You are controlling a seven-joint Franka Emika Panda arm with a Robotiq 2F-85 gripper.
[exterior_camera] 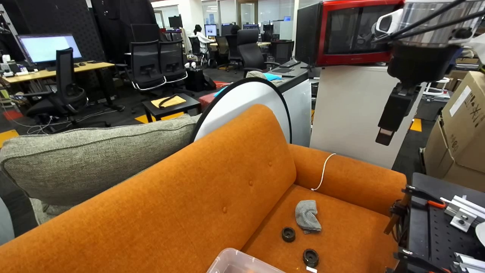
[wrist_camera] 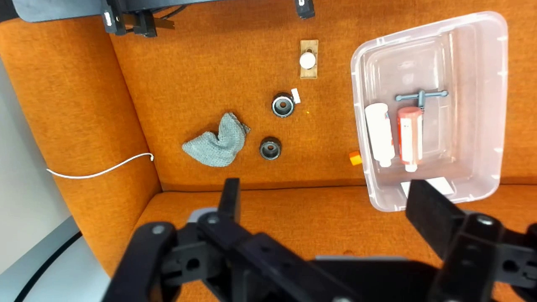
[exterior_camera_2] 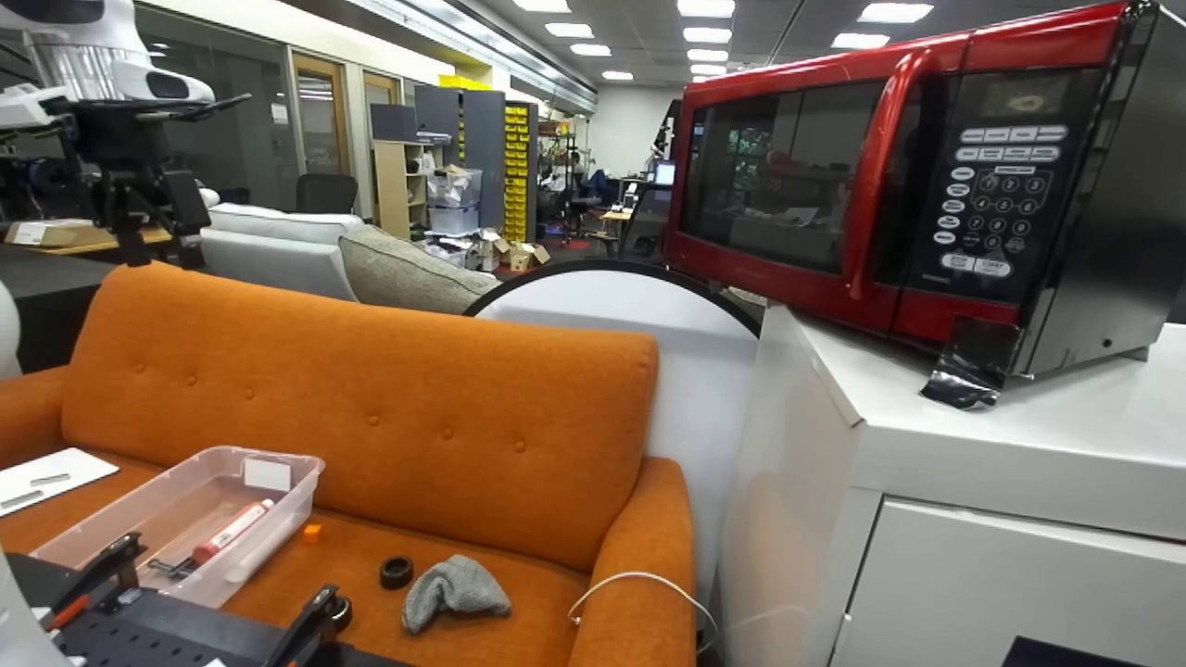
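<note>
My gripper is open, its two black fingers wide apart with nothing between them, high above the orange sofa. In the wrist view a grey cloth [wrist_camera: 219, 142] lies crumpled on the seat, left of two black wheel-like rings, one nearer the backrest [wrist_camera: 270, 148] and one farther from it [wrist_camera: 282, 105]. A clear plastic bin [wrist_camera: 473, 151] stands to the right. Inside it lie a white bottle [wrist_camera: 380, 133], a red bottle [wrist_camera: 410, 136] and a grey T-shaped tool [wrist_camera: 421, 95]. Just outside its wall sits a small orange block [wrist_camera: 355, 158].
A small wooden piece with a white knob [wrist_camera: 307, 60] lies on the seat. White cord [wrist_camera: 100, 172] hangs over the armrest. A red microwave [exterior_camera_2: 801, 178] stands on a white cabinet at the sofa's end. Black clamps [exterior_camera_2: 306, 622] jut from the table edge.
</note>
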